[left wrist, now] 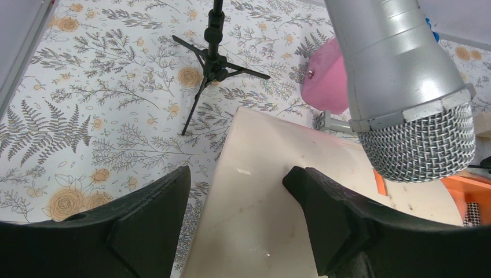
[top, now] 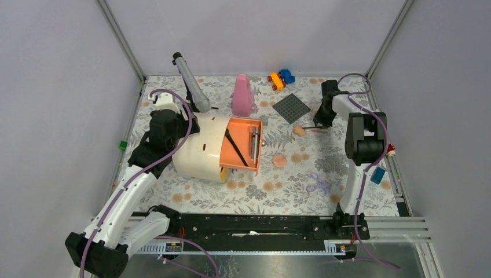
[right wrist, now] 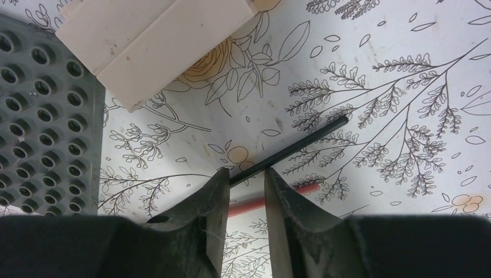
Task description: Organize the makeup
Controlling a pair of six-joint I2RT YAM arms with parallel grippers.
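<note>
A cream cylindrical organizer (top: 197,150) lies at left, its orange drawer (top: 235,156) pulled out, holding a black brush and silver pens. My left gripper hangs part open over the organizer's top, beside a silver microphone (left wrist: 405,69), with the organizer's end edge between its fingers. At right, my right gripper is part open and low, its fingertips at a black pencil (right wrist: 307,139); a red pencil (right wrist: 301,190) lies just beside it. A peach sponge (top: 299,131) and a round peach item (top: 279,160) rest on the mat.
A dark studded square (top: 291,108), a pink object (top: 242,95) and a toy (top: 277,81) sit at the back. Lilac scissors (top: 318,183) lie front right, a blue item (top: 377,175) at the right edge. The centre front is clear.
</note>
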